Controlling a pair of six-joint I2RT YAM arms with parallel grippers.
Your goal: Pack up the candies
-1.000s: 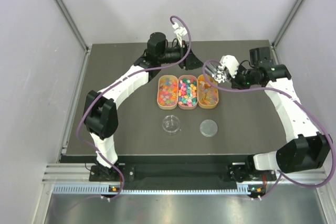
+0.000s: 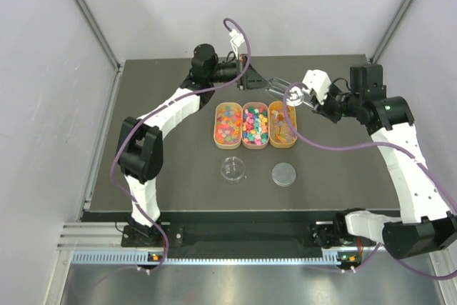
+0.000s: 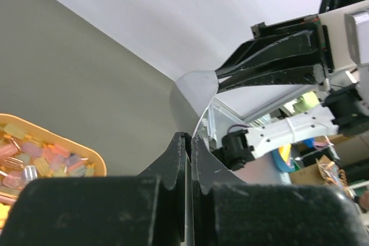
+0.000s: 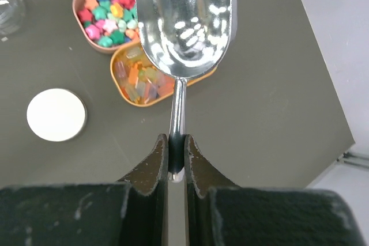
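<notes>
My right gripper is shut on the thin handle of a shiny metal scoop (image 4: 184,27). The scoop's bowl points toward the left arm and looks empty. In the left wrist view my left gripper is shut, its fingertips meeting the scoop's lip (image 3: 195,105); whether the rim is pinched between them I cannot tell. Below are three candy boxes: a left one of soft candies (image 2: 228,137), a middle one of colourful star candies (image 2: 255,128), and a right one of translucent jelly candies (image 2: 283,125).
A clear round jar (image 2: 233,168) stands in front of the boxes, with a round lid (image 2: 283,174) lying to its right. Purple cables (image 2: 350,149) hang along both arms. The grey table (image 2: 171,183) is clear on either side.
The left gripper has shifted left and the right arm slightly right, up over the table. Between them, the scoop's bowl now looks longer and flatter from above. Boxes, jar and lid have not moved.
</notes>
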